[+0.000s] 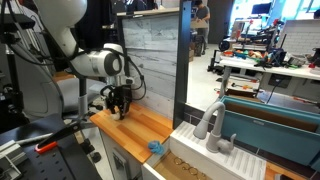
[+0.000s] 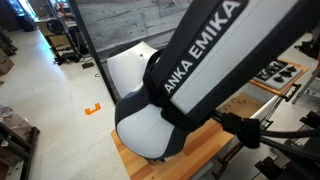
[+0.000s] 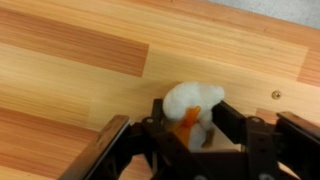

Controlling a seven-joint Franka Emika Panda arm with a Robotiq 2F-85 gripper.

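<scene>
A small white thing with an orange patch (image 3: 192, 100) lies between the black fingers of my gripper in the wrist view. One finger stands on each side, close against it; whether they press on it cannot be told. In exterior view 1 my gripper (image 1: 118, 114) is low over the left end of the wooden counter (image 1: 147, 126), with a bit of white at its tips. The arm hides the gripper in exterior view 2.
A crumpled blue thing (image 1: 156, 147) lies at the counter's edge. To the right are a sink with a grey faucet (image 1: 211, 118) and a teal bin (image 1: 270, 126). Behind the counter rises a grey panel wall (image 1: 160, 60). Bare wood lies right of the gripper.
</scene>
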